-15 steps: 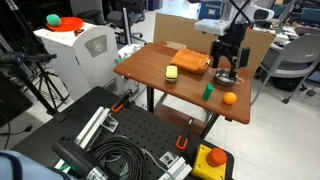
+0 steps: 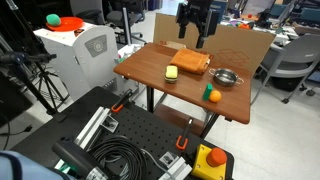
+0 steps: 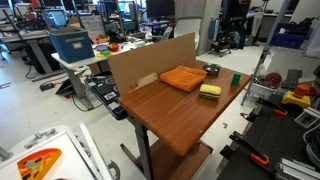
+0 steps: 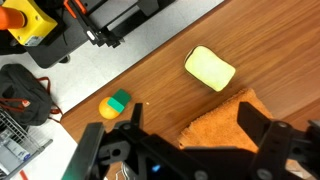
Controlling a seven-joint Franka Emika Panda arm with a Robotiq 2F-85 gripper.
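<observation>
My gripper (image 2: 191, 38) hangs above the back of the wooden table, over the orange cloth (image 2: 188, 61). It stands open; in the wrist view its dark fingers (image 4: 125, 132) are wide apart with nothing held between them. The cloth lies flat, partly covered by the right finger in that view. Nearer the front edge rests a pale yellow sponge (image 4: 209, 68), clear of the gripper. To the right on the table are a small green object (image 2: 207, 91), an orange ball (image 2: 216, 96) and a metal pan (image 2: 226, 77).
An upright brown panel (image 3: 155, 60) borders the table's back side. Bare tabletop (image 3: 175, 115) is free at the left end. Beyond the front edge, a black cart (image 2: 150, 128) carries coiled cables and a yellow box with a red button (image 2: 216, 157).
The table's orange ball has moved left, closer to the green object.
</observation>
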